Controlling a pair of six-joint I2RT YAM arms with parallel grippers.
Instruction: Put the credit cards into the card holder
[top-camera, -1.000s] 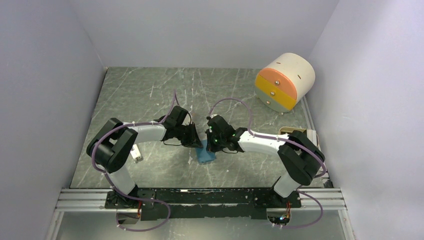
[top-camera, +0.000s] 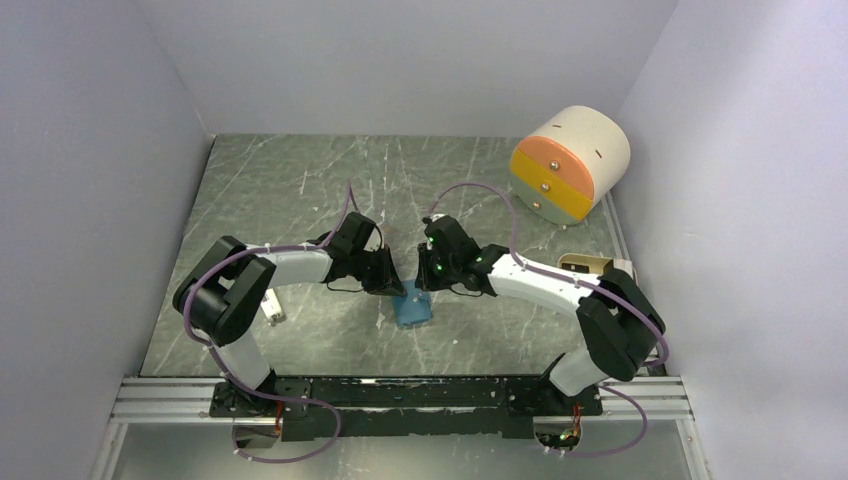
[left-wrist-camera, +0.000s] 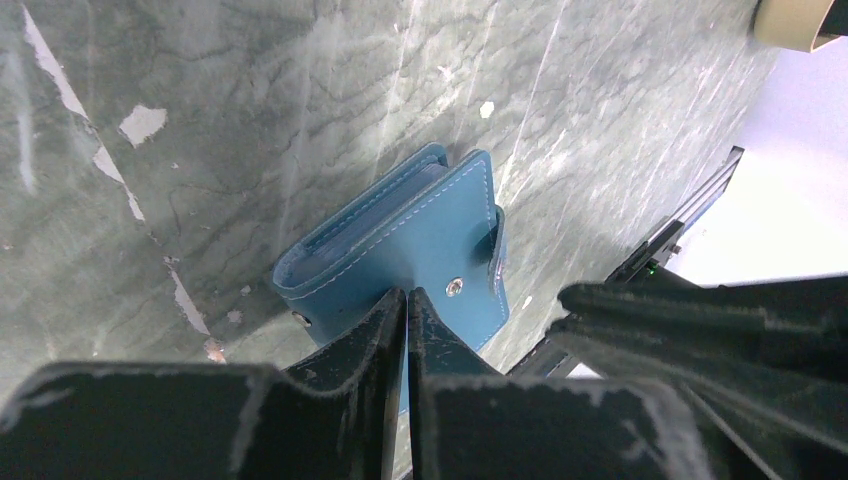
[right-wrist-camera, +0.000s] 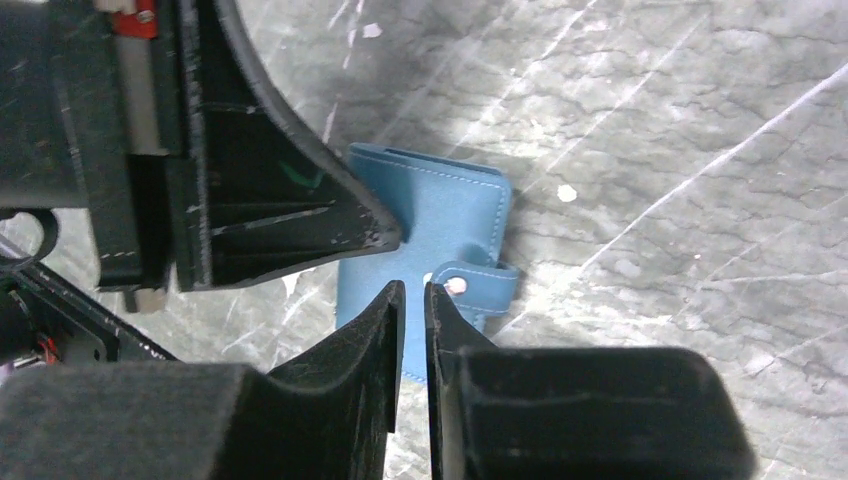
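The blue card holder (top-camera: 413, 306) lies on the grey marble table between my two arms. In the left wrist view the holder's mouth (left-wrist-camera: 365, 210) is a long slit along its upper edge, with a snap strap (left-wrist-camera: 499, 245) at one side. My left gripper is shut on the holder at its face; the exact grip is hard to see. Over the holder's strap side, my right gripper stands slightly open, with no card visible between its fingers. I cannot make out any separate credit card in these views.
A tan box (top-camera: 585, 263) with a dark opening stands by the right wall, partly behind the right arm. A striped drum-shaped cabinet (top-camera: 570, 165) is at the back right. Something small and white (top-camera: 272, 307) lies near the left arm. The back left of the table is clear.
My right gripper has moved back and slightly right, uncovering more of the holder's blue face. The left arm and the holder look unmoved.
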